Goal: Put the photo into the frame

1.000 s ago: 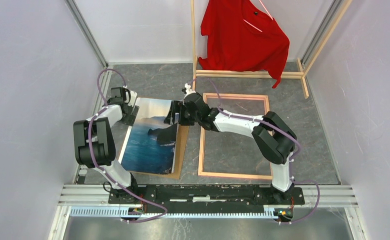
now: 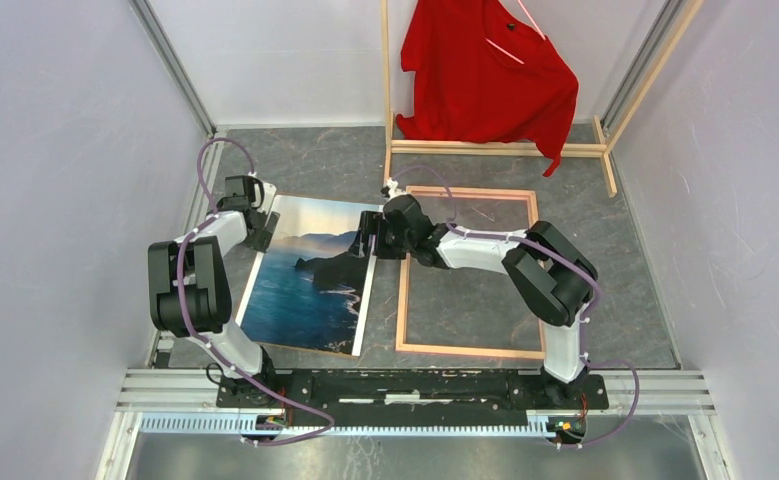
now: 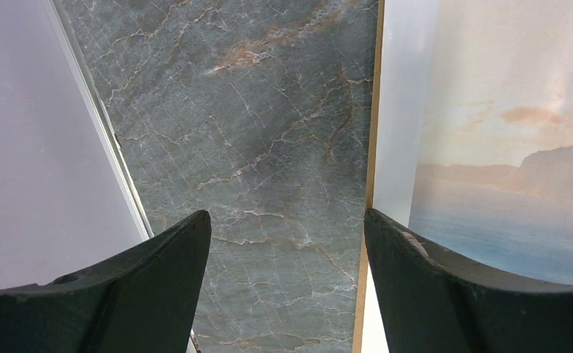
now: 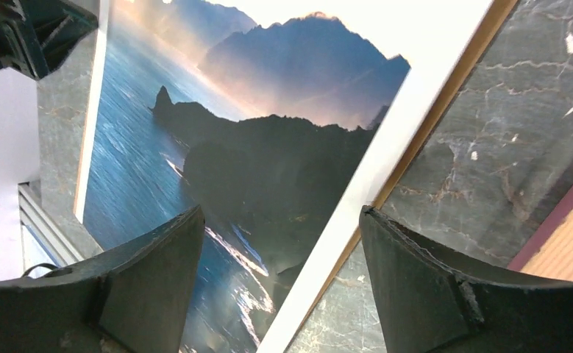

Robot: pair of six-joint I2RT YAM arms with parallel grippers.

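Observation:
The seascape photo [image 2: 300,305] lies face up on a brown backing board [image 4: 451,92], left of the empty wooden frame [image 2: 402,310]. Only a thin brown strip of the board shows along the photo's white borders. My left gripper is open at the photo's upper left edge; one fingertip overlaps that edge in the left wrist view, the other is over bare floor. Open too, my right gripper hangs over the photo's right border, one fingertip at the white edge. Whether these fingertips touch the photo, I cannot tell.
A red shirt [image 2: 495,70] hangs on a wooden rack [image 2: 485,148] behind the frame. Inside the frame is bare grey floor. A narrow strip of floor separates the board from the frame's left side. Walls stand close on the left and right.
The photo's right side has come down rightward, covering most of the brown strip that showed before. My right gripper has moved right and slightly down in the top view; the left arm has hardly moved.

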